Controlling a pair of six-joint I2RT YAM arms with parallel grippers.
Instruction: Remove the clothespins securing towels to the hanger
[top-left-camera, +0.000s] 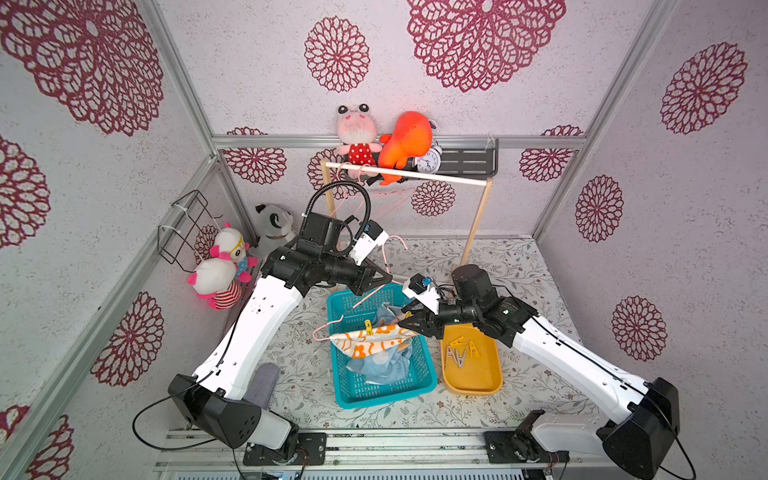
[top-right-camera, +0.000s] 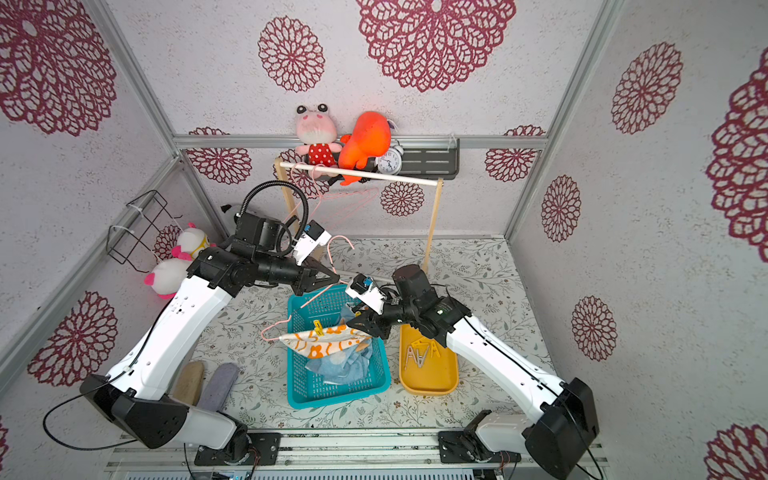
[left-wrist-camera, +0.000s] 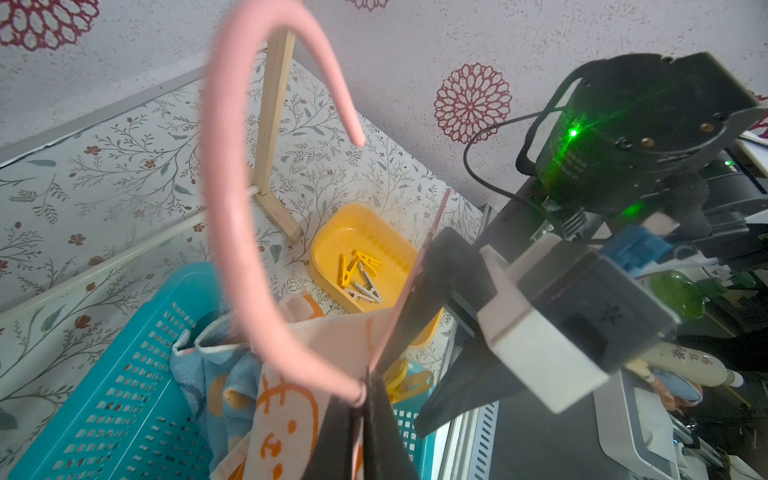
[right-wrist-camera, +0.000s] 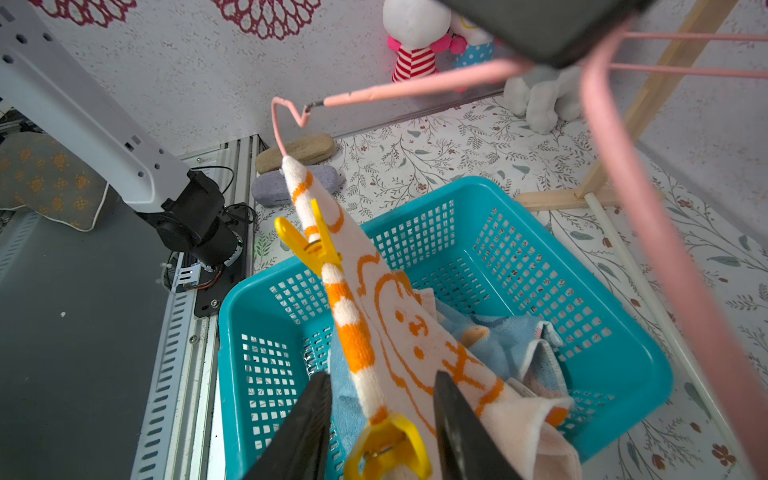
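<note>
My left gripper is shut on the pink hanger (left-wrist-camera: 240, 264), holding it above the teal basket (top-left-camera: 344, 392). An orange-patterned white towel (right-wrist-camera: 408, 336) hangs on the hanger's lower bar. Two yellow clothespins clip it: one midway along (right-wrist-camera: 316, 248), the other (right-wrist-camera: 384, 444) at the end by my right gripper. That gripper is open, its fingers either side of this near clothespin. Beneath, a blue towel (top-left-camera: 376, 368) lies bunched in the basket.
A yellow tray (top-left-camera: 476, 376) with several loose clothespins sits right of the basket. A wooden rack (top-left-camera: 448, 177) with more pink hangers stands behind. Plush toys are at the left and on the back shelf. The table's back right is clear.
</note>
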